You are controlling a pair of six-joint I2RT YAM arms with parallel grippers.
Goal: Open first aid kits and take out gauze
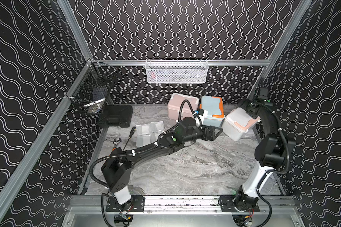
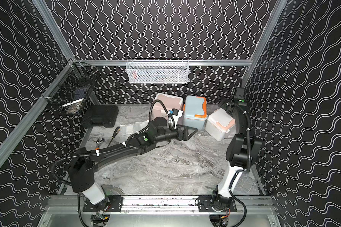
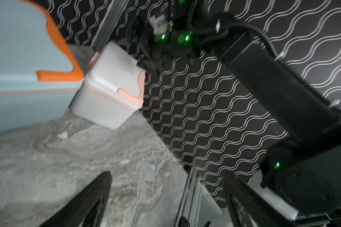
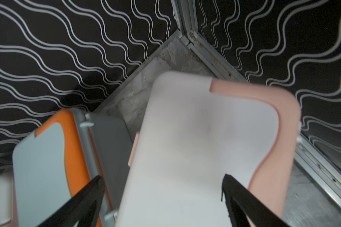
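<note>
Three closed kits sit along the back: pink (image 1: 178,102), blue with orange latch (image 1: 210,107), and white with peach trim (image 1: 235,126) at the right, angled. My left gripper (image 1: 216,132) is open, empty, low in front of the blue kit; in the left wrist view the blue and white kits are left of and before it. My right gripper is over the white kit's lid (image 4: 200,143), its fingers apart with nothing visibly held. No gauze can be made out.
A black case (image 1: 115,115), clear tray (image 1: 144,134), screwdriver (image 1: 130,134) and wrench lie on the left. A white mesh basket (image 1: 176,71) hangs on the back wall. The front of the table (image 1: 200,170) is clear.
</note>
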